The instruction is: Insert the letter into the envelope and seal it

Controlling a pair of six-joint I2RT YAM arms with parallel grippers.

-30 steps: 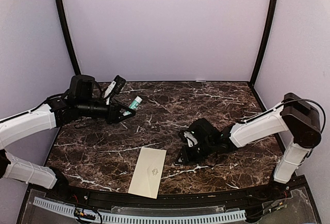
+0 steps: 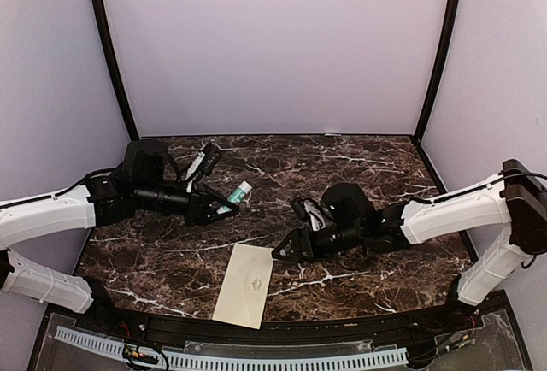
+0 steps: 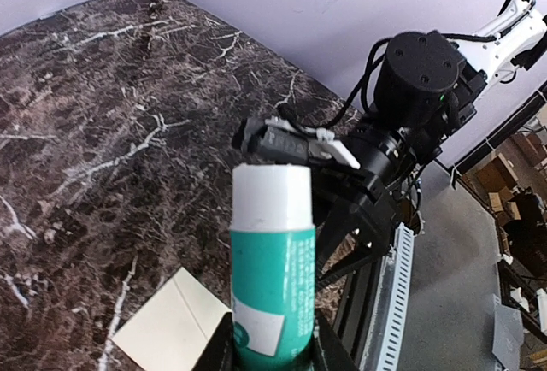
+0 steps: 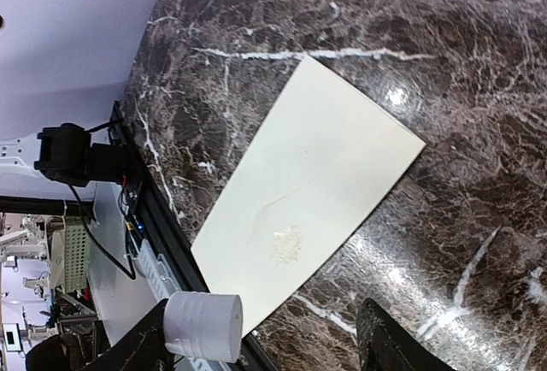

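An off-white envelope [image 2: 244,290] [image 4: 299,174] lies flat at the table's front edge, a faint seal mark on its face. My left gripper [image 2: 218,210] is raised left of it, shut on a teal glue stick [image 2: 238,194] [image 3: 272,290] with a white top. My right gripper [image 2: 289,250] hovers by the envelope's upper right corner, open; in the right wrist view a white cylindrical piece [image 4: 203,326], apparently a cap, sits at the left finger. Whether a letter is inside cannot be seen.
The dark marble table [image 2: 291,166] is clear behind and to both sides. Pale walls enclose it; a dark rail [image 2: 325,318] runs along the front edge.
My left gripper has moved right and down toward the front with the glue stick. My right gripper has shifted left and up, closer to the envelope, which is unmoved.
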